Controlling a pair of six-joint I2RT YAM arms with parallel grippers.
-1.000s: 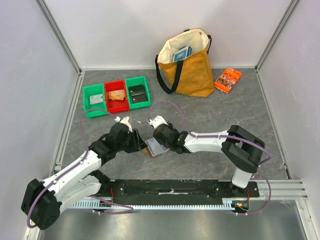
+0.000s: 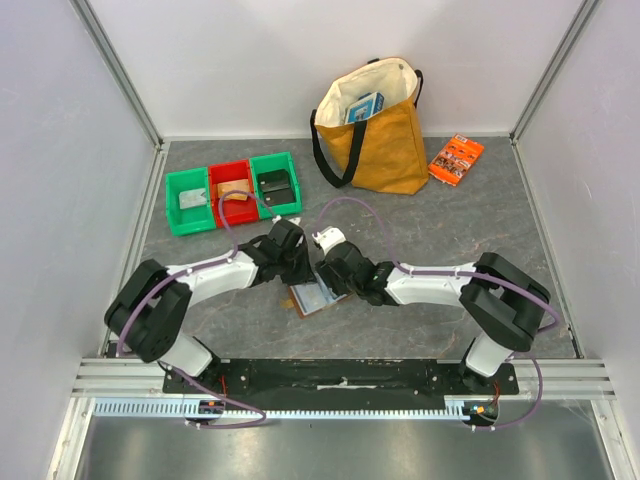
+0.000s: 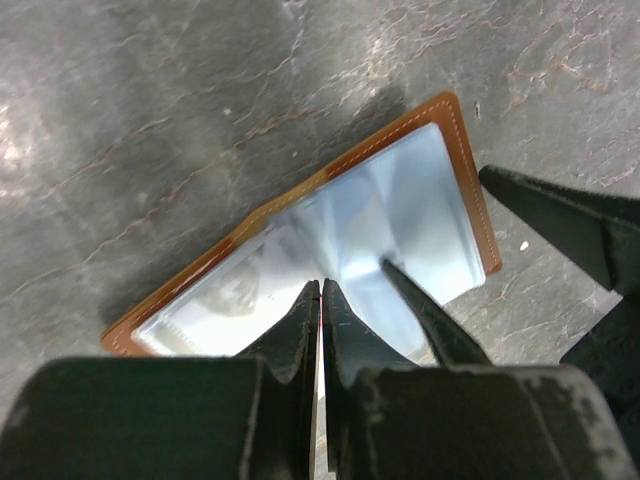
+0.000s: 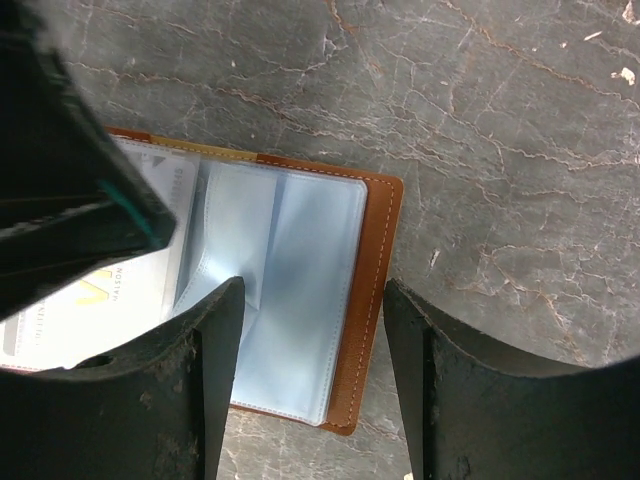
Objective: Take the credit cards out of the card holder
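Note:
The brown card holder (image 4: 372, 290) lies spread open on the grey table, with clear sleeves (image 4: 300, 290) on its inside. A white card with yellow print (image 4: 130, 280) shows in its left half in the right wrist view. My left gripper is shut above the holder's inner side, nothing visible between its fingertips. The right gripper stands part open at the holder's right end, one finger over the clear sleeve and the other past the brown edge. From above, both grippers largely cover the holder.
A green and red tray (image 2: 186, 217) with several things in its compartments stands at the back left. Behind the arms are a mustard bag (image 2: 392, 155) and an orange packet (image 2: 456, 160). The right side of the table is free.
My left arm has swung right, bringing its gripper from beside the card holder to over it. The right arm has shifted slightly right.

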